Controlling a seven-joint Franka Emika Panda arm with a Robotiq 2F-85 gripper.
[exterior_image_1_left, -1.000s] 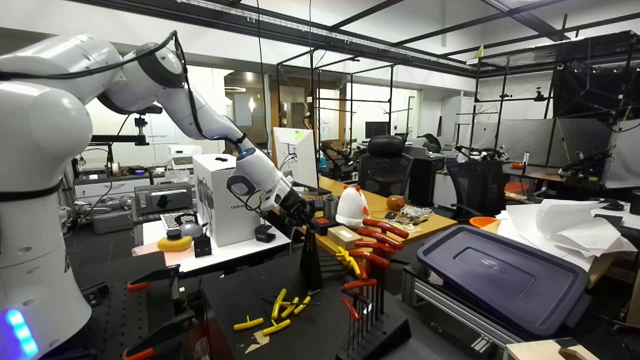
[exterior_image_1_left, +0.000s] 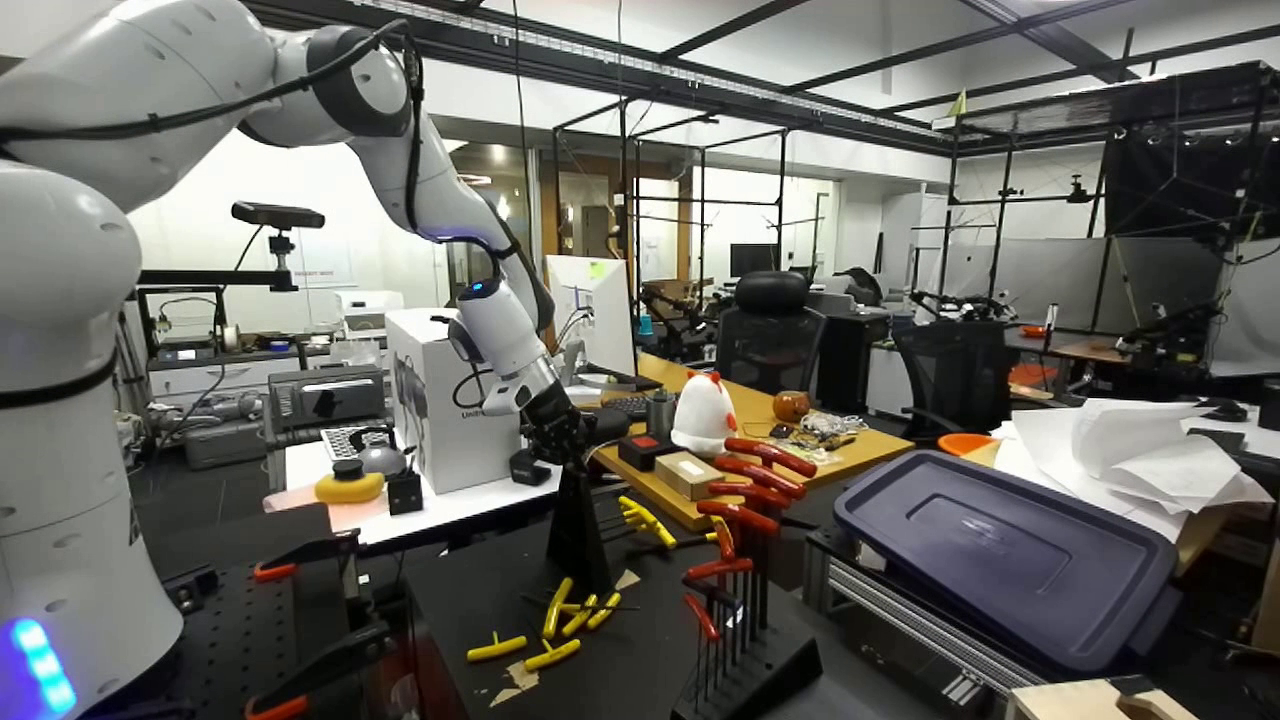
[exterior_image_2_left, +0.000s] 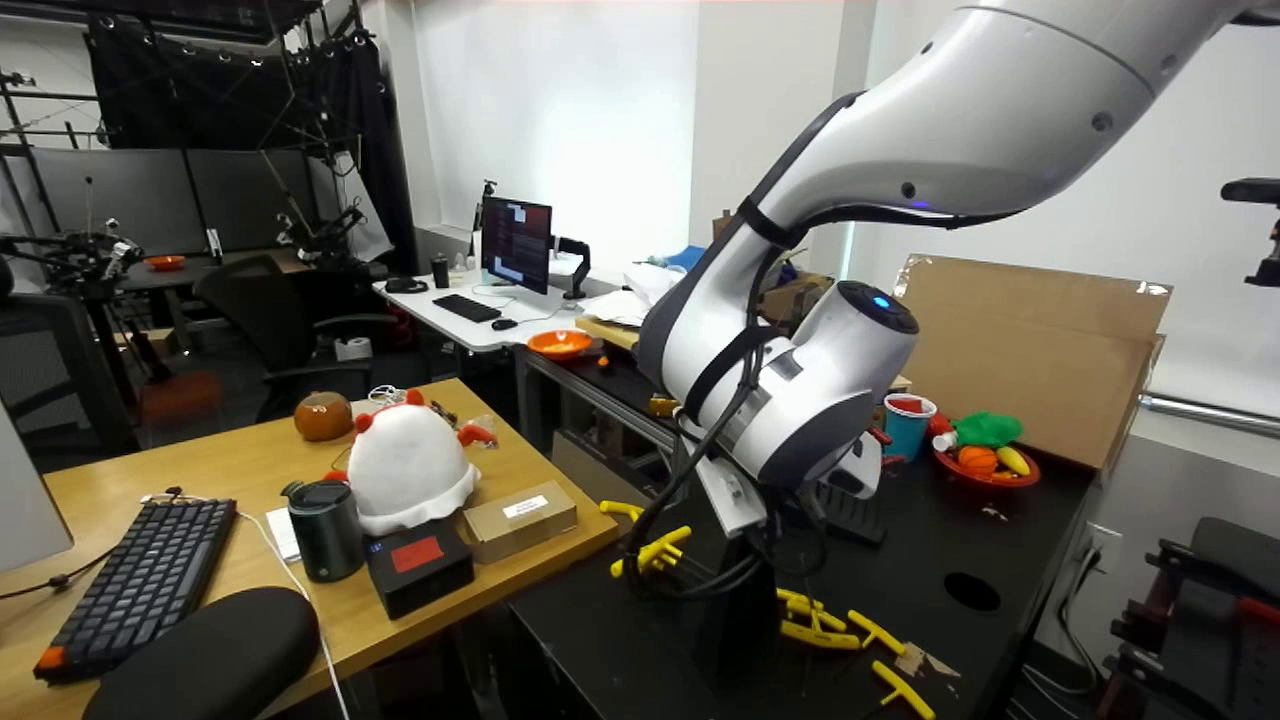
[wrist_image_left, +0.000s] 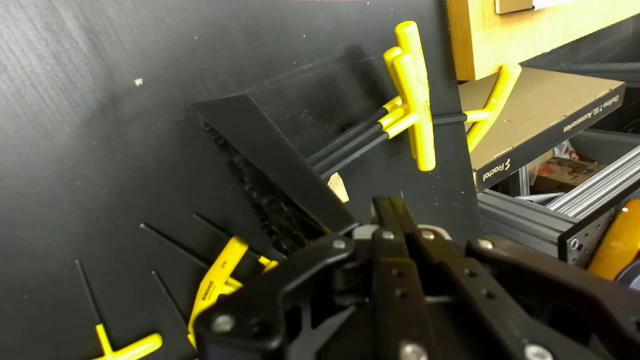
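Note:
My gripper is shut, with nothing visible between its fingers. In exterior view 1 the gripper (exterior_image_1_left: 578, 442) is at the top of a black wedge-shaped stand (exterior_image_1_left: 581, 528). In the wrist view the stand (wrist_image_left: 279, 156) runs just left of the fingertips; whether they touch it is unclear. Yellow T-handle hex keys (wrist_image_left: 417, 96) extend from the stand's far side. Another yellow key (wrist_image_left: 495, 108) reaches past the table edge. Several yellow keys (exterior_image_1_left: 564, 612) lie loose on the black table (exterior_image_1_left: 468, 588). Red-handled hex keys (exterior_image_1_left: 750, 486) stand in a second black rack (exterior_image_1_left: 768, 666).
A wooden desk (exterior_image_2_left: 528, 470) with a white plush toy (exterior_image_2_left: 408, 462) and small boxes adjoins the black table. In exterior view 1 a dark lidded bin (exterior_image_1_left: 1002, 552) lies to the right. A red bowl (exterior_image_2_left: 986, 472) of toy food and a blue cup (exterior_image_2_left: 907, 422) stand behind the arm.
In exterior view 1, my gripper and the black stand with its yellow keys have shifted left. One yellow key now shows apart, to the right of the others. The loose keys have not moved.

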